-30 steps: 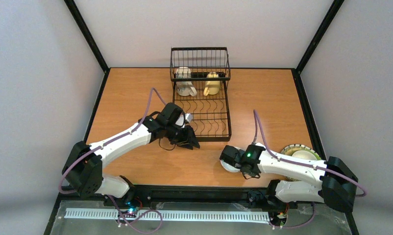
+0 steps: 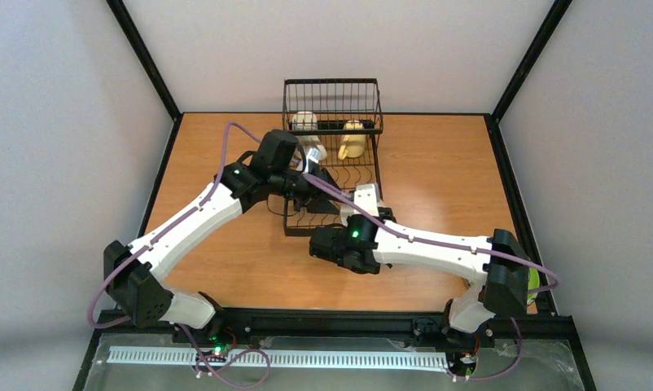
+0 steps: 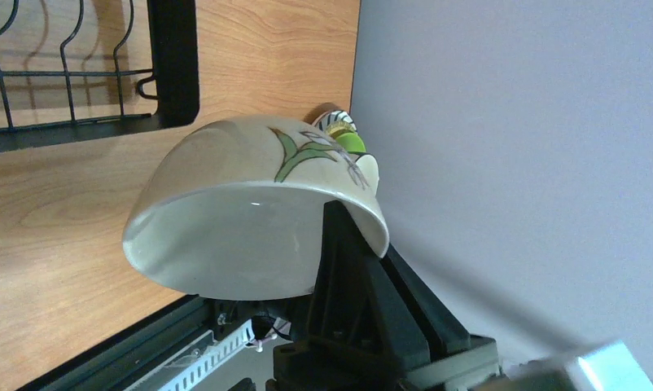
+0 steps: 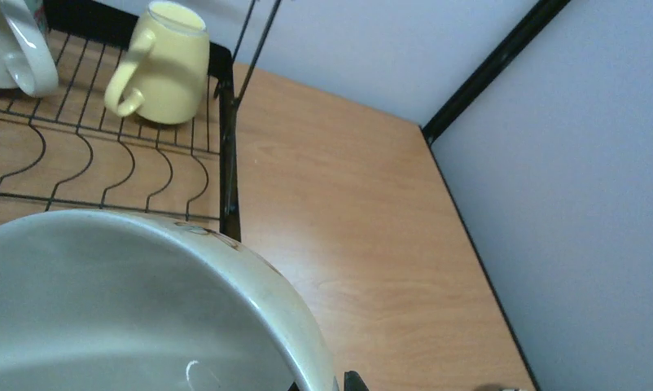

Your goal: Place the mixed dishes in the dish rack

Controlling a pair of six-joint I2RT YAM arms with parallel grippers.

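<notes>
A white bowl (image 3: 225, 236) with a green plant pattern hangs tilted in front of the dish rack (image 2: 299, 231). Its rim runs between the fingertips of my right gripper, which is shut on it. My left gripper is open around the bowl's rim on another side, one finger inside the bowl and one outside; contact cannot be told. From above, the arms hide most of the bowl. A yellow mug (image 4: 173, 77) and a white mug (image 4: 22, 53) rest upside down toward the rack's back.
Other dishes (image 3: 339, 130), one of them green, sit at the table's right side, partly behind my right arm in the top view. The rack's front wire slots (image 4: 79, 167) look empty. Bare wood lies on both sides of the rack.
The right gripper has carried the bowl left and back, from the front right of the table to the rack's front. My left gripper has moved back and right to meet it.
</notes>
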